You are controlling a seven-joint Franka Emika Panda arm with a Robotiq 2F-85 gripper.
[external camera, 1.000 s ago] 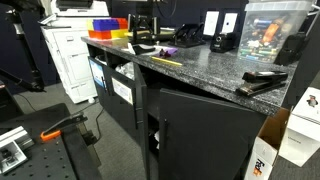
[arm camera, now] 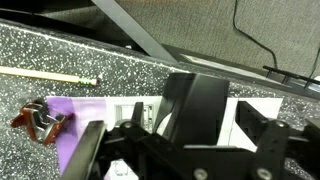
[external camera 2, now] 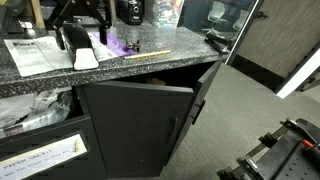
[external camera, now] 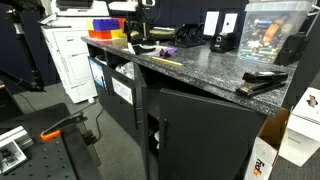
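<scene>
A black object with a white end (external camera 2: 87, 57) lies on papers on the speckled counter (external camera 2: 150, 68). Seen from the wrist, its dark curved body (arm camera: 197, 100) lies between the two fingers of my gripper. The gripper (external camera 2: 84, 38) is open around or just above this object, one finger to each side; whether either touches it cannot be told. In exterior view 1 the arm is small and dark against the background at the counter's far end.
A pencil (arm camera: 45, 75) and a reddish-brown clip-like thing (arm camera: 42, 120) lie close by. A cabinet door (external camera 2: 138, 125) stands open below the counter, beside an open drawer (external camera 2: 40, 115). A stapler-like black tool (external camera: 262, 82) rests at the near counter end.
In exterior view 1 the arm has shifted left, toward the counter's far end. The counter items and cabinet door look unmoved.
</scene>
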